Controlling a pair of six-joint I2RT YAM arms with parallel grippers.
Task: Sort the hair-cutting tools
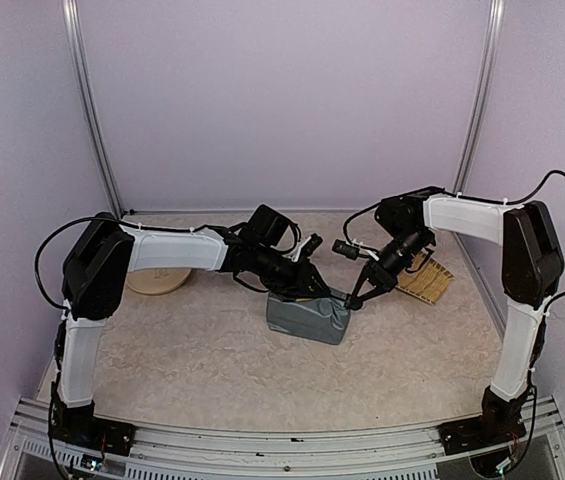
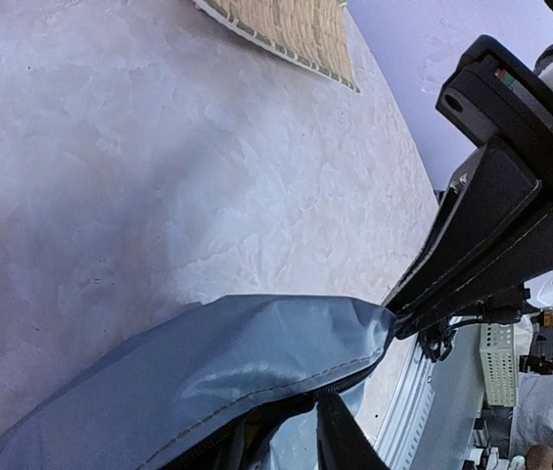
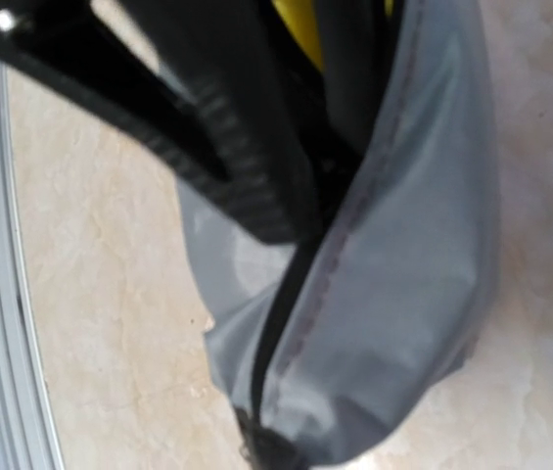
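Observation:
A grey zippered pouch (image 1: 307, 318) stands in the middle of the table, its dark zipper slit along the top. My right gripper (image 1: 352, 303) is shut on the pouch's right corner; the left wrist view also shows that corner pinched. My left gripper is at the slit, its fingers (image 2: 340, 431) partly apart. In the right wrist view these same fingers (image 3: 276, 186) dip into the opening. Something yellow (image 3: 300, 29) shows beside them, mostly covered; what it is cannot be told. The rest of the pouch's contents is hidden.
A round wooden board (image 1: 157, 281) lies at the left, partly under the left arm. A woven straw tray (image 1: 427, 281) lies at the right behind the right gripper. The table in front of the pouch is clear.

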